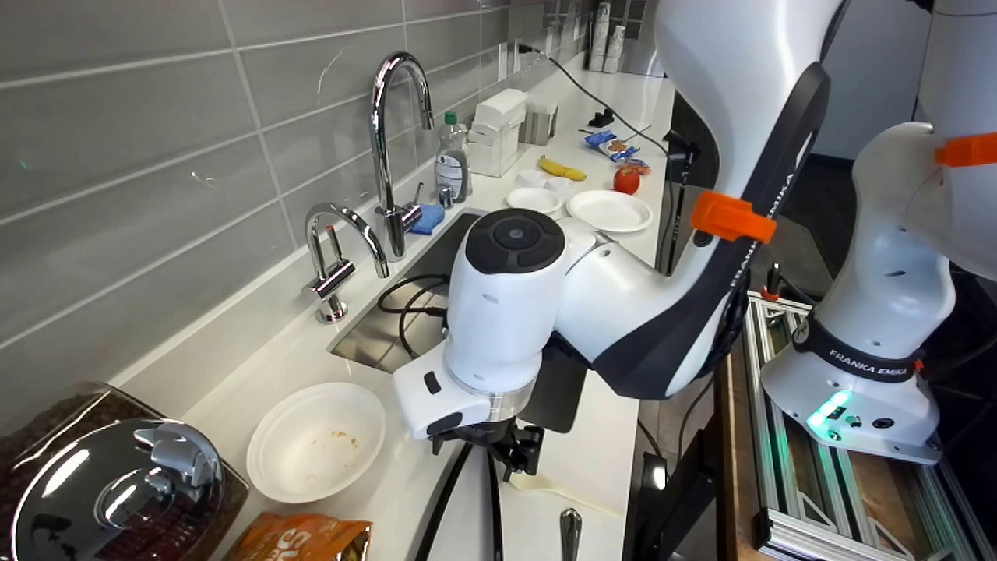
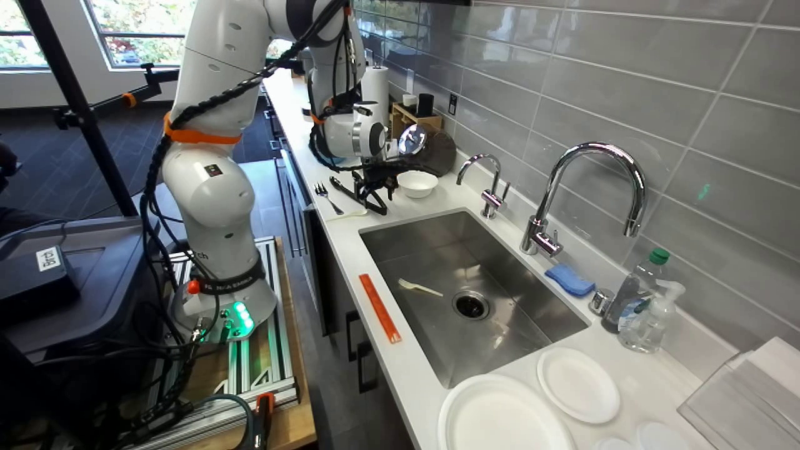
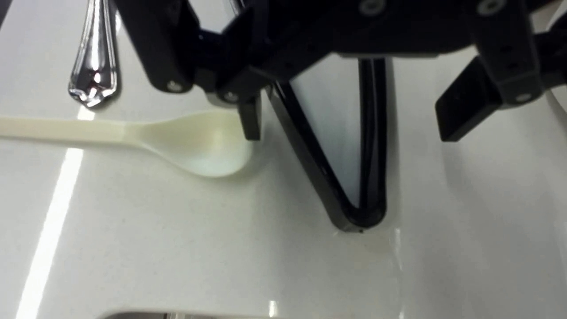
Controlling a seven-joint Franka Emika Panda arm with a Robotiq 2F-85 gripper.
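Black tongs (image 3: 374,159), V-shaped, lie on the white counter with their joined end toward the sink. My gripper is open over them in the wrist view, one finger on each side and nothing gripped. A pale plastic spoon (image 3: 196,143) lies beside the tongs, its bowl by the left finger. Whether that finger touches the bowl I cannot tell. In exterior view 1 the gripper (image 1: 495,444) is low above the counter, partly covering the tongs' joined end. A metal handle (image 3: 95,69) lies past the spoon; exterior view 2 also shows a fork (image 2: 327,197).
A white bowl with crumbs (image 1: 318,444) stands close beside the arm, near an orange bag (image 1: 299,539) and a lidded jar (image 1: 121,495). The steel sink (image 2: 442,255) holds another pale utensil (image 2: 420,287). A red strip (image 2: 380,309) lies along the counter's front edge.
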